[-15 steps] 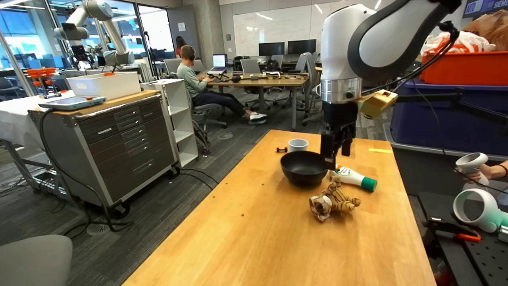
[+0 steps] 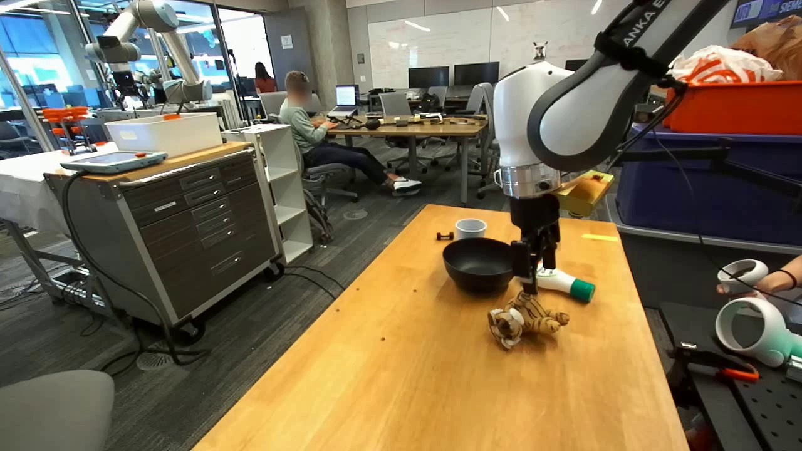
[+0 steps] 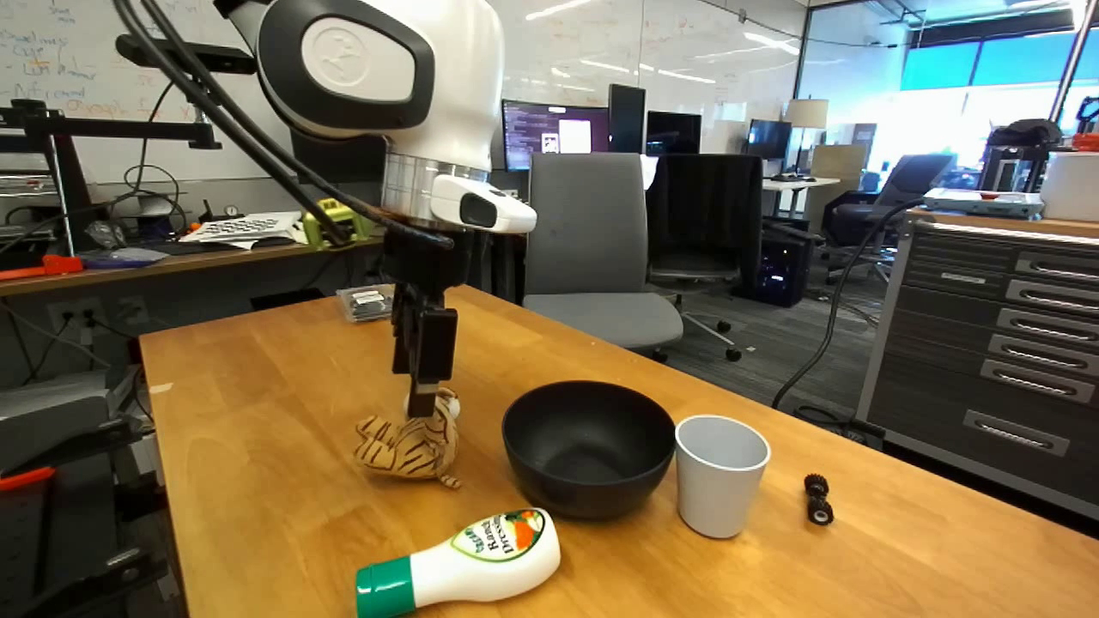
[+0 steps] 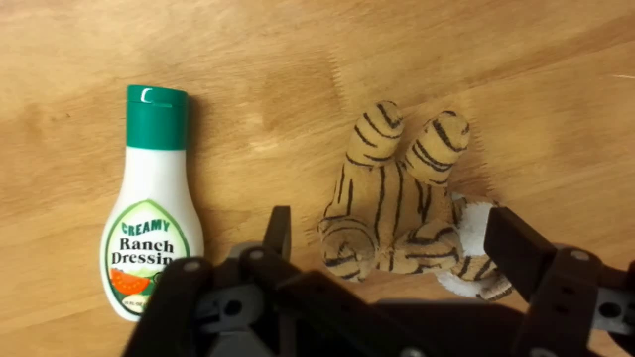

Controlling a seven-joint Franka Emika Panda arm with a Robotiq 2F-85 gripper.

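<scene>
A striped plush tiger (image 2: 526, 319) lies on the wooden table, its head toward the left in exterior view 1. My gripper is open above it; in the wrist view the tiger's body (image 4: 387, 202) shows between the two fingers, with the white-furred head partly behind the right finger (image 4: 515, 247). Exterior view 2 has the fingertips of the gripper (image 3: 420, 396) low, right by the plush tiger (image 3: 402, 450); whether they touch it I cannot tell. Nothing is gripped.
A ranch dressing bottle (image 3: 484, 561) with a green cap lies beside the tiger. Close by are a black bowl (image 3: 589, 453), a grey cup (image 3: 721, 479) and a small black dumbbell-like piece (image 3: 818, 499). The table's near part (image 2: 421, 391) in exterior view 1 is clear.
My gripper has come down and closer to the tiger, and now covers part of the bottle in exterior view 1. The tiger, bottle and bowl lie where they were.
</scene>
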